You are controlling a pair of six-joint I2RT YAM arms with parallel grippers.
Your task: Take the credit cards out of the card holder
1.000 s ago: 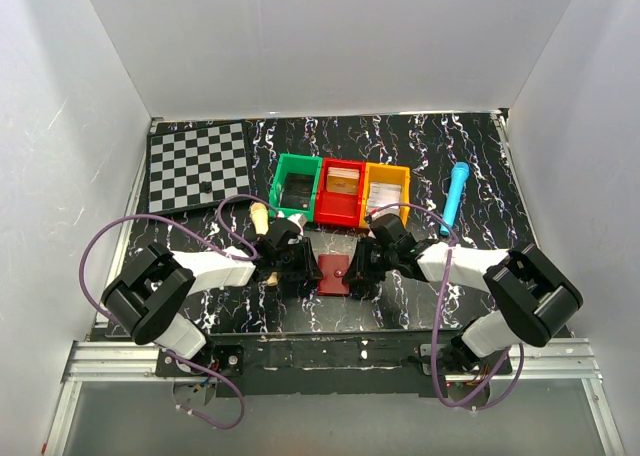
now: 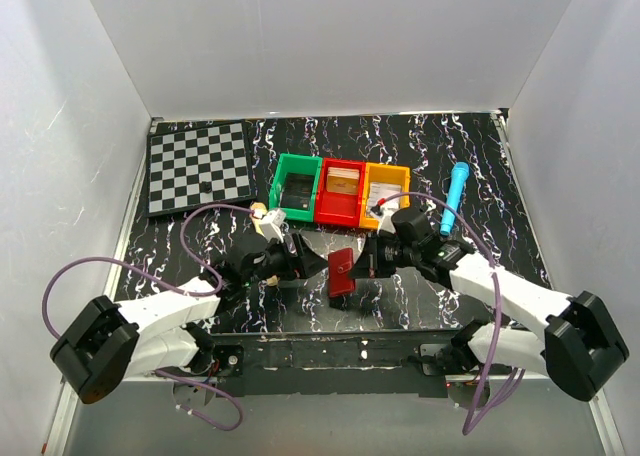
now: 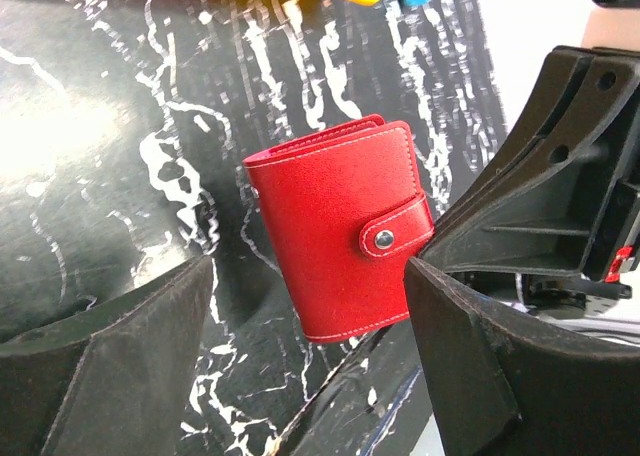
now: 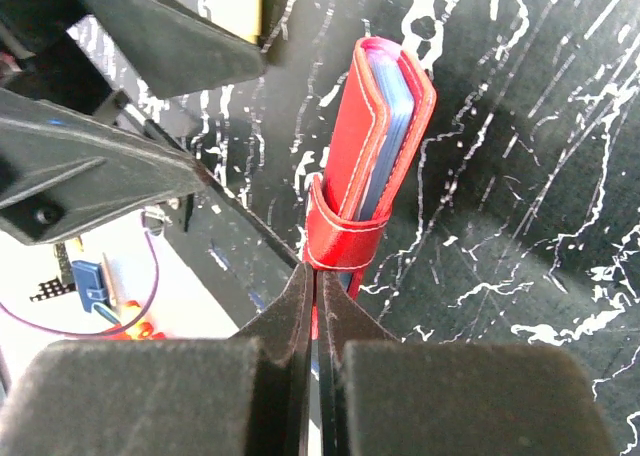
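Observation:
The red card holder (image 2: 341, 274) is lifted over the middle of the table, tilted, with my right gripper (image 2: 365, 266) shut on its snap-strap side. In the right wrist view its strap (image 4: 345, 228) still wraps the edge, and pale blue plastic sleeves (image 4: 392, 116) show between the covers. The left wrist view shows the holder's face (image 3: 335, 241) with the silver snap (image 3: 384, 239) fastened. My left gripper (image 2: 312, 259) stands part open to the left of the holder, nothing between its fingers. Whether cards are inside is hidden.
Behind the grippers stand green (image 2: 295, 188), red (image 2: 340, 214) and yellow (image 2: 387, 178) bins, the last two holding cards. A checkerboard (image 2: 200, 166) lies at the back left, and a blue microphone-shaped item (image 2: 455, 198) at the right.
The card holder has risen from the table and tilted in my right gripper, moving slightly right. My left gripper has come away from its left edge. Both arms have lifted.

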